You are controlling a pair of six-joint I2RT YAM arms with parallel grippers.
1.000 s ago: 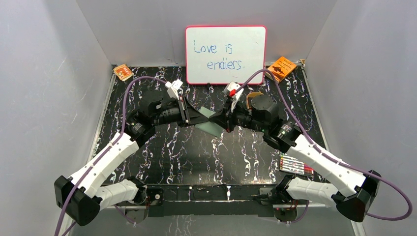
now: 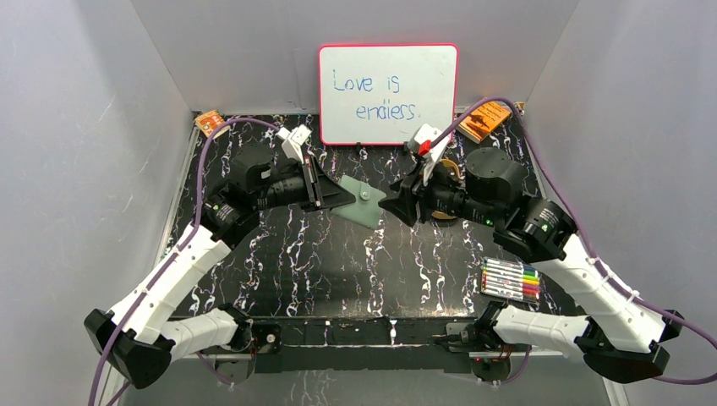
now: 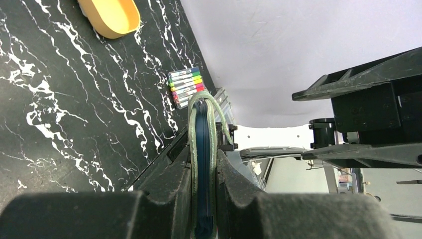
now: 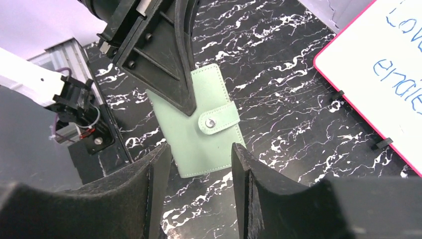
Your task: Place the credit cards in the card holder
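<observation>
A mint-green card holder [image 2: 359,211] with a snap strap hangs in front of my left gripper [image 2: 342,196], which is shut on it; in the left wrist view the holder [image 3: 203,149] stands edge-on between the fingers. My right gripper [image 2: 397,206] is just right of the holder, apart from it, its fingers [image 4: 159,174] part open with nothing seen between them. No loose credit cards can be told apart in these views.
A yellow container [image 3: 117,22] sits behind my right gripper. A marker set [image 2: 510,282] lies at the front right. A whiteboard [image 2: 388,93] stands at the back, books [image 2: 480,120] beside it. The front middle is clear.
My right gripper moved away from the holder, to the right. The left arm shifted slightly left with the holder.
</observation>
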